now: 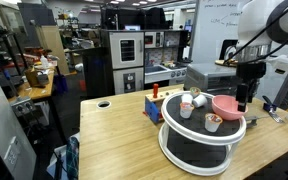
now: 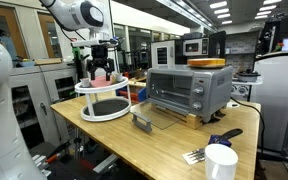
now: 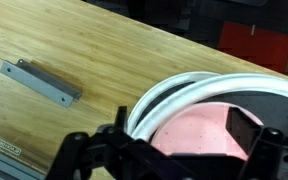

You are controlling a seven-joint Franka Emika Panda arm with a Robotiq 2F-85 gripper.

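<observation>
A pink bowl (image 1: pixel 227 107) rests on the top level of a round, tiered stand (image 1: pixel 188 133), towards the stand's right side. My gripper (image 1: pixel 242 99) hangs close over the bowl's right edge, pointing down. In the wrist view, the open gripper has its fingers spread wide, with the pink bowl (image 3: pixel 199 125) below and between them. One finger appears over the bowl's inside and the other near the stand's white rim. Whether either finger touches the bowl I cannot tell. The second exterior view shows the bowl (image 2: pixel 100 75) small and partly covered.
Small cups, among them a front cup (image 1: pixel 213 123), share the stand's top. A red and blue object (image 1: pixel 154 103) stands behind it. The toaster oven (image 2: pixel 189 90) and a white mug (image 2: pixel 220 162) occupy the same table. Bare wood lies left of the stand (image 1: pixel 114 145).
</observation>
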